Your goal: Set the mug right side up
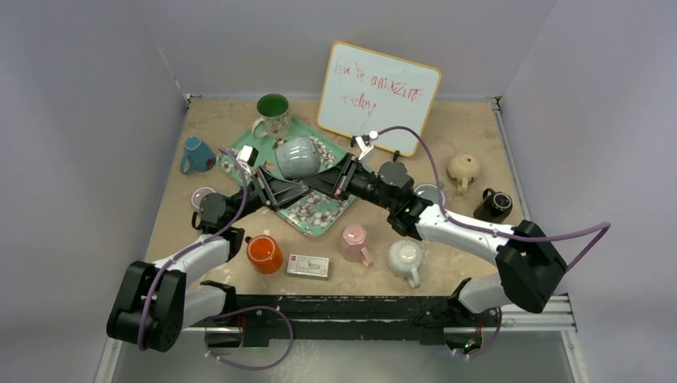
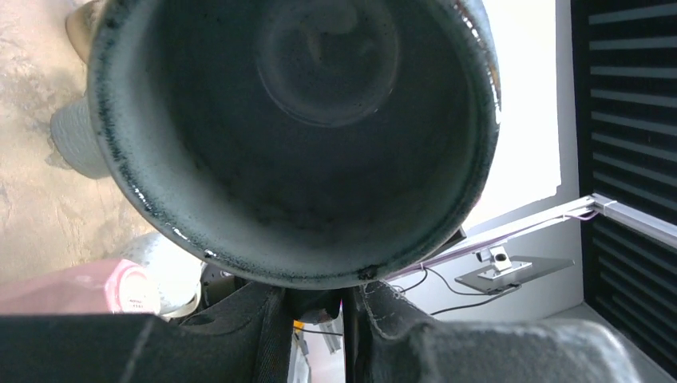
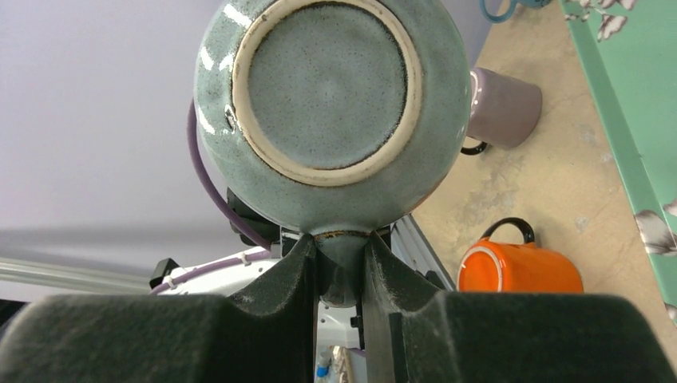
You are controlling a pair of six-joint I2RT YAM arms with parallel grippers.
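A grey-blue mug (image 1: 297, 155) is held in the air above the tray, lying on its side. Its open mouth (image 2: 303, 159) faces the left wrist camera and its base (image 3: 327, 96) faces the right wrist camera. My right gripper is shut on the mug's handle. My left gripper is at the same handle from the other side, its fingers close around it; whether they grip it is unclear.
The floral tray (image 1: 315, 215) lies below. An orange mug (image 1: 263, 254), pink mug (image 1: 354, 243), green mug (image 1: 274, 116) and several other mugs stand around. A whiteboard (image 1: 375, 96) leans at the back, and a box (image 1: 307, 267) lies at the front.
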